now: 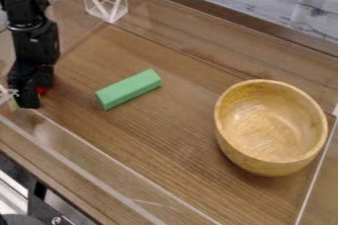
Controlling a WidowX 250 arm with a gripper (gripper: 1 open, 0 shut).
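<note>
The black arm reaches down along the left edge, its gripper low over a red object, which it mostly hides; how its fingers stand around that object is hard to make out. A green block lies at the middle left of the wooden table, and a round yellow bowl stands at the right.
A clear angular plastic piece sits at the back left. The middle and front of the table are bare.
</note>
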